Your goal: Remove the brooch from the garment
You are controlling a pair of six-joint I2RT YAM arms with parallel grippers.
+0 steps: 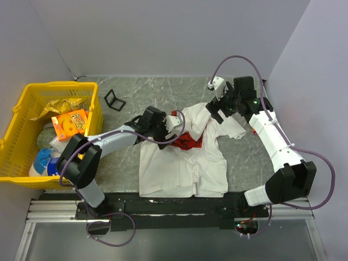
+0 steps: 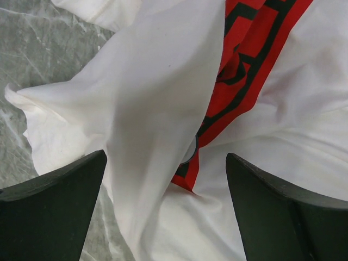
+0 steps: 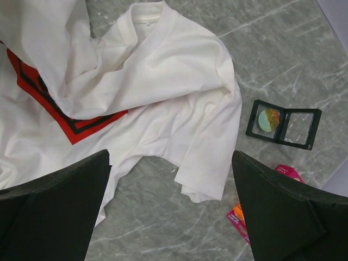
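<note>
The white garment (image 1: 182, 171) lies rumpled on the grey table, a red and black print (image 2: 255, 60) showing at its chest. In the left wrist view, a small shiny round piece (image 2: 190, 150), perhaps the brooch, peeks out beside the print, mostly hidden by a white fold. My left gripper is open above that fold, its fingers on either side with nothing held. Over the garment's right side, my right gripper hangs open and empty; cloth and bare table show between its fingers.
A yellow basket (image 1: 99, 117) with packages stands at the left. An open black case (image 1: 114, 101) lies near it. On the right, another open case (image 3: 283, 124) holds a coloured disc, near pink-orange packets (image 3: 291, 173). Bare table (image 3: 157, 212) shows beside the sleeve.
</note>
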